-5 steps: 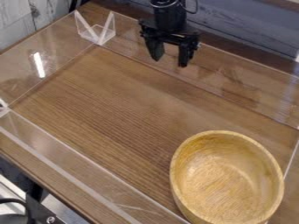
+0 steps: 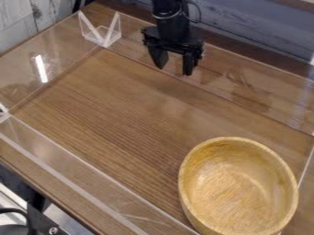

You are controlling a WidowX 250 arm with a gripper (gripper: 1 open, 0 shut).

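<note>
My black gripper [image 2: 173, 57] hangs over the back middle of the wooden table [image 2: 110, 119], its fingers pointing down and standing open. I see nothing held between them. Its wrist and arm rise out of the top of the camera view.
A large cream oval bowl [image 2: 238, 186] fills the lower right. A clear angular plastic piece [image 2: 101, 29] stands at the back left. A grey panelled wall runs behind the table. The middle of the table is bare.
The gripper has shifted slightly left over the last second. The bowl and the plastic piece are where they were.
</note>
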